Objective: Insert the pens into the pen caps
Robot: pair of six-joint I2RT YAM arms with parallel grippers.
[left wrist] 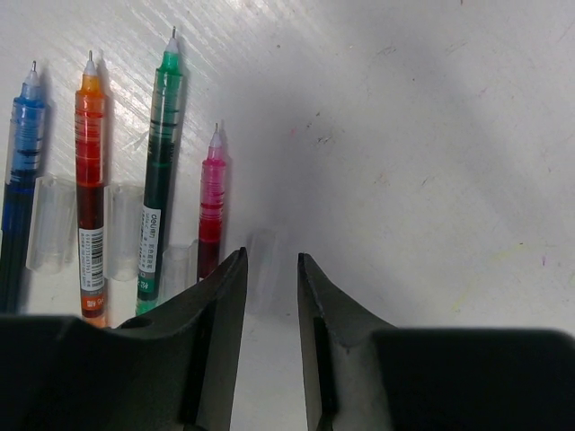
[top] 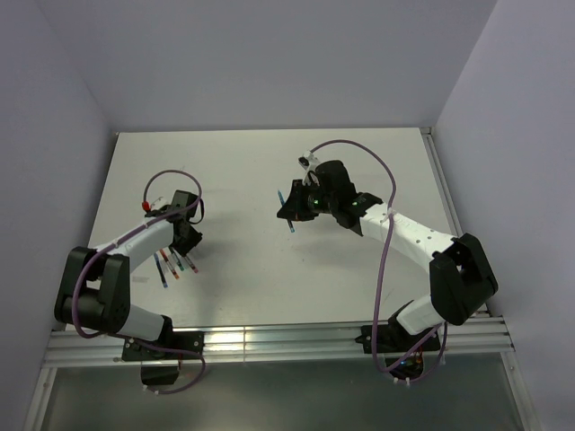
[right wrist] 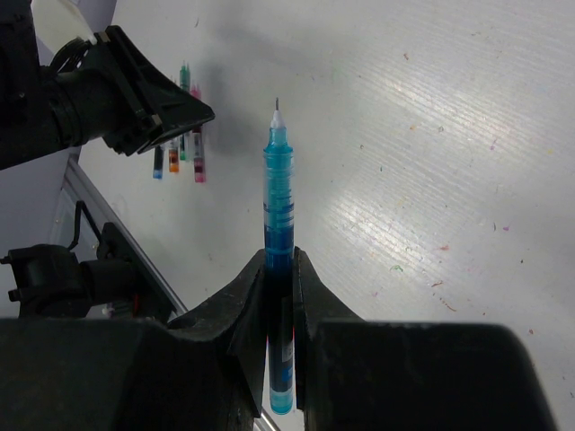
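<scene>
My right gripper is shut on a light blue pen (right wrist: pixel 279 189), held tip up over the middle of the table. My left gripper is part open above a faint clear cap (left wrist: pixel 263 269), just right of a pink pen (left wrist: pixel 212 197). Left of these lie a green pen (left wrist: pixel 160 144), an orange pen (left wrist: pixel 90 180) and a dark blue pen (left wrist: pixel 22 171), with several clear caps (left wrist: pixel 52 224) between them.
The white table (top: pixel 252 278) is bare in its middle and at the back. Its metal front rail (top: pixel 269 343) runs below, and walls rise at the back and both sides.
</scene>
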